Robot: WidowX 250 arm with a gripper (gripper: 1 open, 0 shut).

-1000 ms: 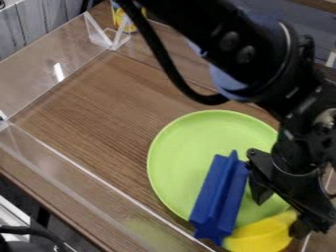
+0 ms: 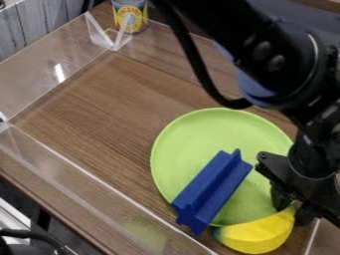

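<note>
A green plate (image 2: pixel 200 139) lies on the wooden table at the lower middle. A blue triangular bar (image 2: pixel 209 192) rests diagonally on it. A yellow curved object (image 2: pixel 253 235) sits at the plate's lower edge, partly under my gripper (image 2: pixel 285 199). The black gripper is low at the right side of the plate, its fingers over the top of the yellow object; whether they grip it is hard to tell.
A can (image 2: pixel 129 15) stands at the back left beside a clear plastic piece. Transparent walls run along the table's left and front edges. The left middle of the table is bare.
My gripper and arm have shifted right. The yellow object has shifted slightly, and the blue bar appears a little moved on the plate.
</note>
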